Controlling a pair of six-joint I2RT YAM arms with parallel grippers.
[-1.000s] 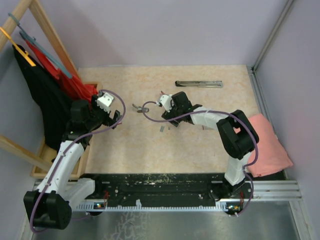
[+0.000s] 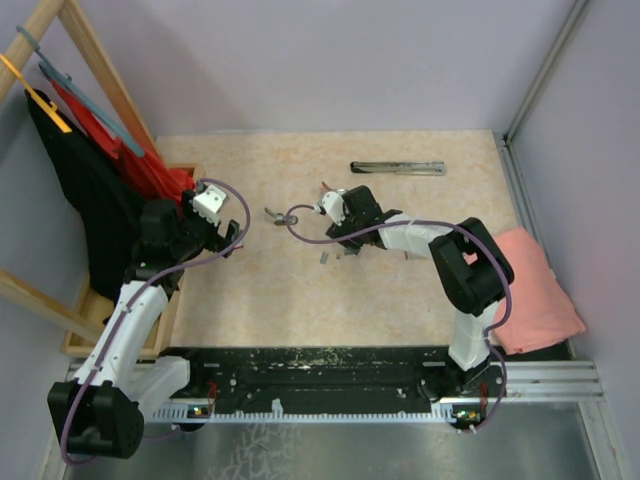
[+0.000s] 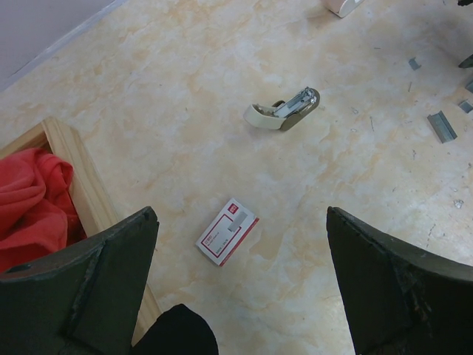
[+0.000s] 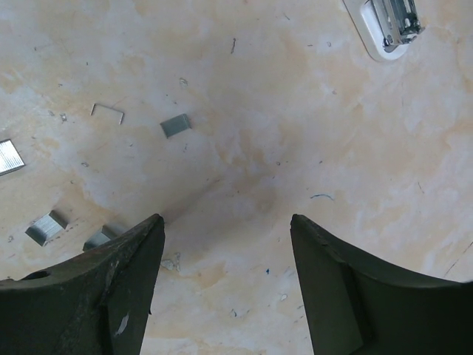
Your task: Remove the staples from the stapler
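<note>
A small stapler (image 3: 283, 111) lies open on the table, its metal magazine exposed, in the left wrist view. A second, white-based stapler (image 4: 386, 29) is cut off at the top right of the right wrist view. Short grey staple strips (image 4: 176, 125) lie scattered on the table, several of them left of the right gripper. That gripper is low over the table, its fingers apart with bare tabletop between them. My left gripper stands wide open above a red-and-white staple box (image 3: 227, 231), holding nothing.
A wooden-edged bin (image 3: 77, 170) with red cloth borders the left side. One long dark stapler-like tool (image 2: 397, 168) lies at the back right. A pink cushion (image 2: 535, 290) sits beyond the right table edge. The table's front middle is clear.
The right arm has shifted slightly, its forearm and elbow moving a little left in the top view. My left arm and the open stapler have not moved.
</note>
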